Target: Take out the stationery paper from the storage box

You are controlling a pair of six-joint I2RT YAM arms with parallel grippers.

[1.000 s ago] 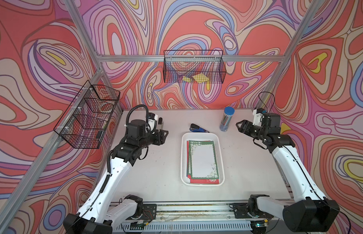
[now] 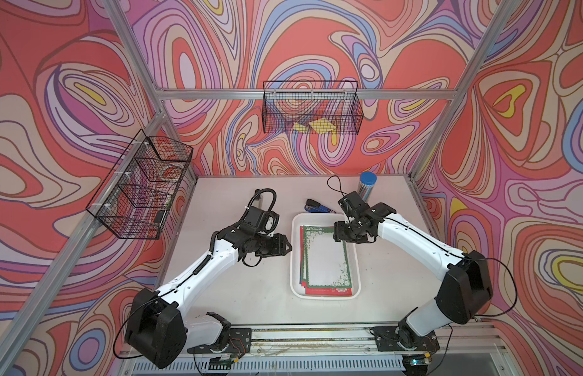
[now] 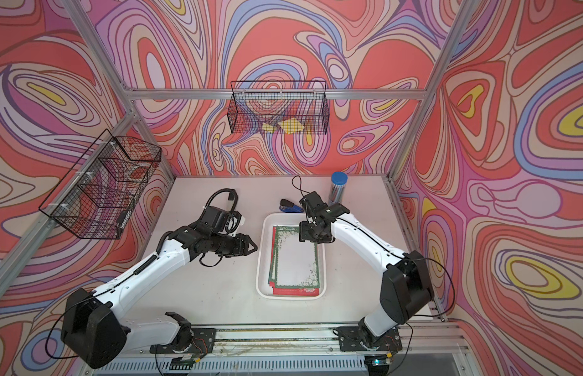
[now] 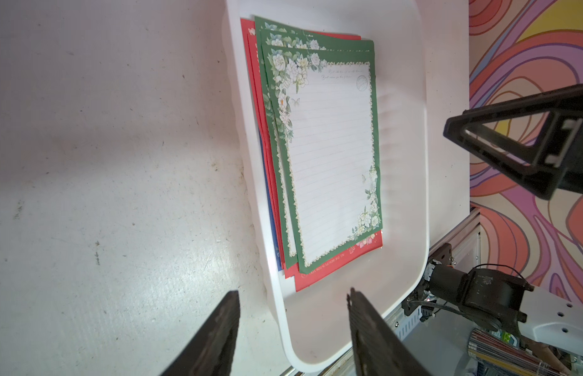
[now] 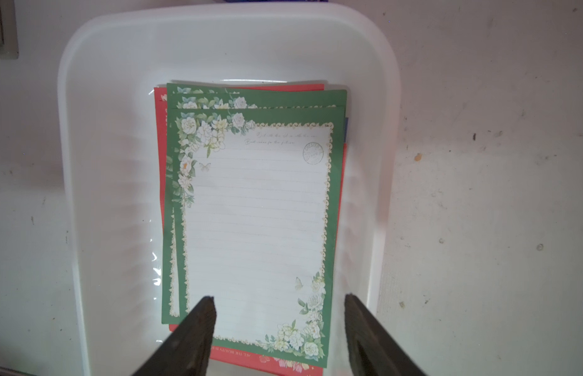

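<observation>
The stationery paper (image 5: pixel 254 213), white lined sheets with green floral borders over red and blue ones, lies flat in the white storage box (image 5: pixel 103 188). My right gripper hangs above the paper, its fingers (image 5: pixel 190 338) apart with nothing between them. Left of the box's left wall, in the top left view, hovers my left gripper (image 2: pixel 289 245). Its fingers (image 4: pixel 216 338) also stand apart and hold nothing in the left wrist view. The right gripper covers part of the paper's upper right corner in the top views.
A blue-lidded container (image 2: pixel 366 181) and a dark blue stapler-like tool (image 2: pixel 317 206) stand behind the box, close to the right arm. Wire baskets (image 2: pixel 311 112) hang at the back and left. Bare table (image 2: pixel 266 294) lies left and right of the box.
Both arms have moved inward to the box. My right gripper came left from the table's right side to above the paper; my left gripper moved right. Box and paper have stayed put.
</observation>
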